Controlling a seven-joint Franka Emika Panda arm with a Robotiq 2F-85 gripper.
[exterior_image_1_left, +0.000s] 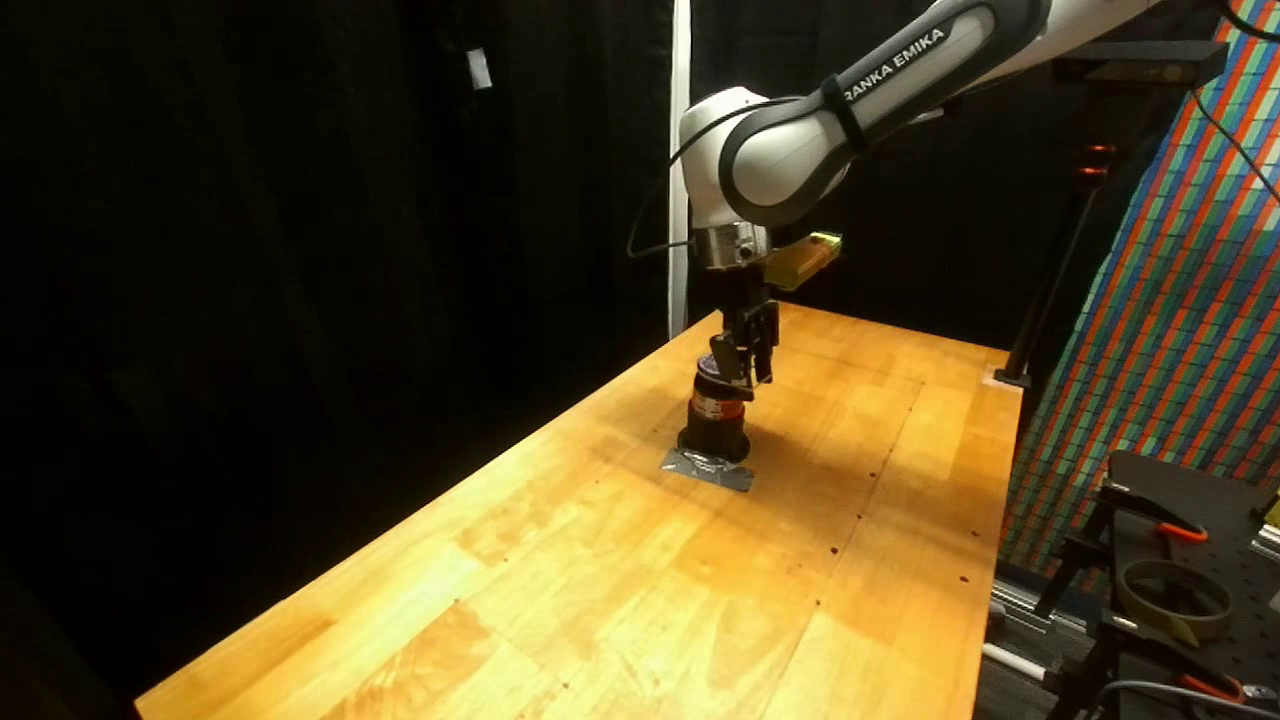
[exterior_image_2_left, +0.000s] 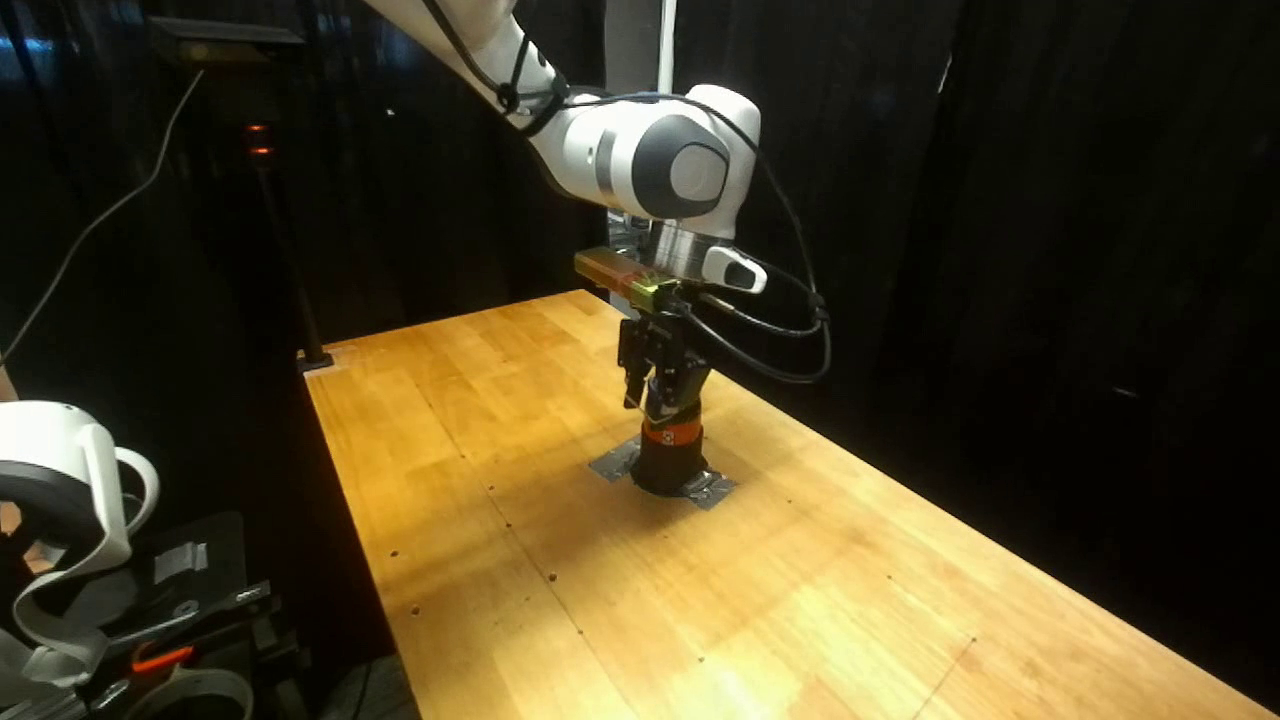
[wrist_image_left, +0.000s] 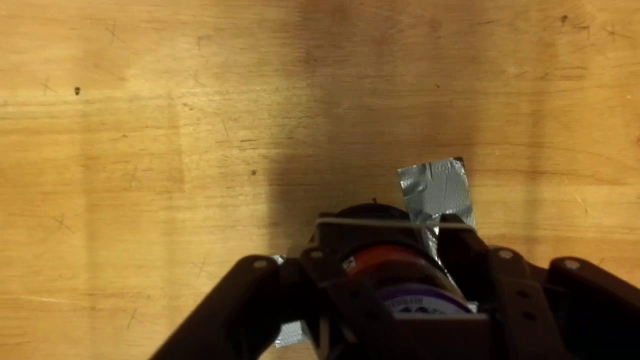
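Note:
A jar with a purple lid (wrist_image_left: 423, 300) and an orange-red label (exterior_image_1_left: 716, 408) stands upright in a black round base (exterior_image_2_left: 668, 466). Grey tape (wrist_image_left: 441, 189) fixes this base to the table. At the top of the jar is my gripper (exterior_image_1_left: 746, 379), pointing down. Its dark fingers stand apart in the wrist view, one on either side of the lid. Whether the pads touch the lid cannot be told, as the fingers hide part of the rim.
The wooden table (exterior_image_1_left: 576, 576) is otherwise bare, with wide free room around the jar. A dark post (exterior_image_1_left: 1056, 276) rises at the far corner. Beyond the table's edge, a black side table (exterior_image_1_left: 1200, 492) carries a roll of tape (exterior_image_1_left: 1173, 600) and clamps.

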